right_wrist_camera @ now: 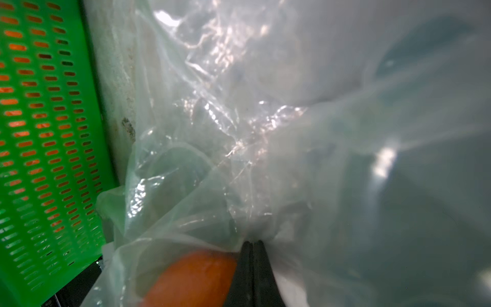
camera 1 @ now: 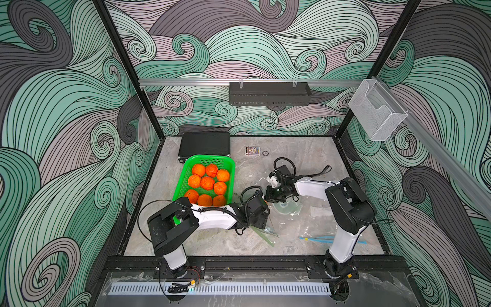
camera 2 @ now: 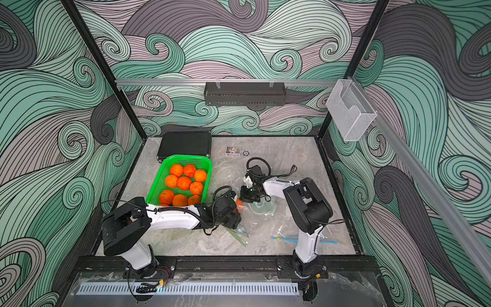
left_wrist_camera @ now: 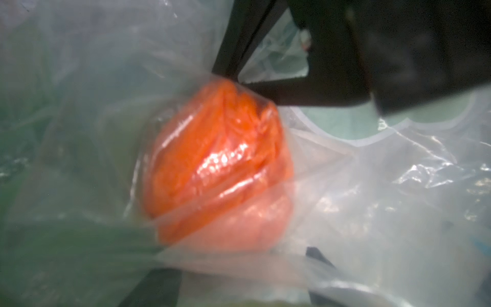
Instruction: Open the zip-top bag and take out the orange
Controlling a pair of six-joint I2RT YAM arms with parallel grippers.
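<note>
The orange (left_wrist_camera: 220, 174) is inside the clear zip top bag (left_wrist_camera: 419, 189), its skin showing through wrinkled film in the left wrist view. Two fingers of my left gripper stand apart at the bottom of that view, under or against the film, on the orange's near side. My right gripper is shut beside the orange (right_wrist_camera: 191, 278), and folds of the bag (right_wrist_camera: 230, 153) run toward its tips. Whether film is pinched there I cannot tell. From above, both grippers meet near the bag's left part, and the blue zip strip (camera 1: 332, 239) lies at right.
Left of the bag a green basket (camera 1: 233, 171) holds several oranges (camera 1: 207, 183). A black case (camera 1: 204, 145) and a small card (camera 1: 252, 151) lie at the back. The back right of the table is clear.
</note>
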